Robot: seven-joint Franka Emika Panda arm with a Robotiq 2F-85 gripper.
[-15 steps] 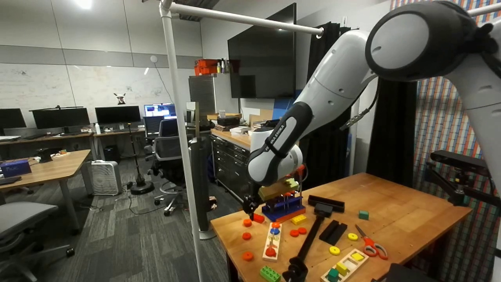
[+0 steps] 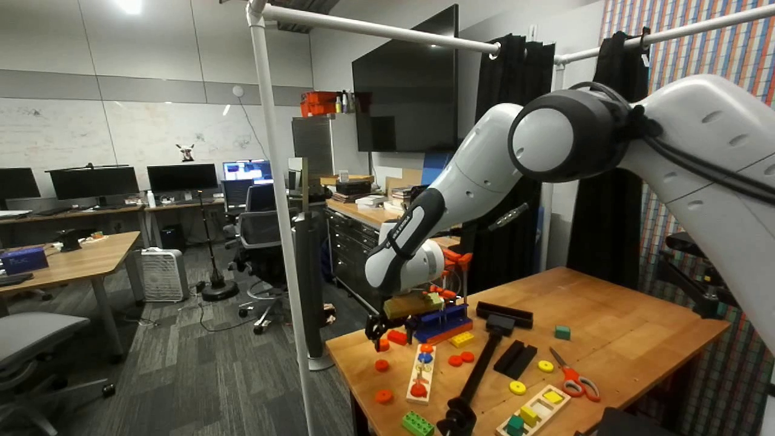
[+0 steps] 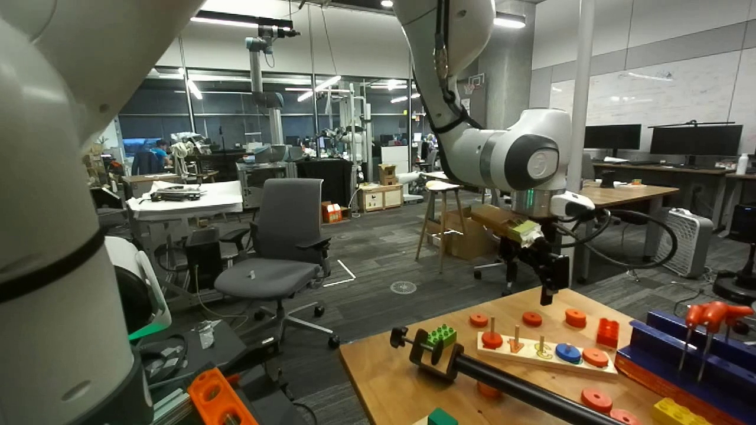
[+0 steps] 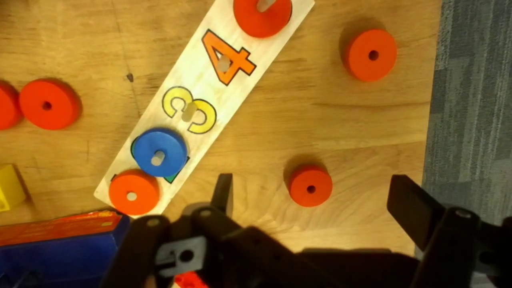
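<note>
My gripper is open and points down over the table, its fingers wide apart with nothing held. In the wrist view an orange-red disc with a centre hole lies on the wood below, between the two fingers and apart from both. A second such disc is farther up, near the table edge. To the left runs a wooden numbered peg board. It carries a blue disc, an orange disc at the near end and a red disc at the far end. Pegs 3 and 4 stand bare.
A blue rack with red-handled tools stands beside the board. A black bar clamp, a green brick, scissors and a wooden shape tray occupy the table's front. The table's right rear is mostly clear.
In exterior view 1 the arm has reached farther out and lower. The gripper has shifted slightly left and down. The table objects look unmoved.
</note>
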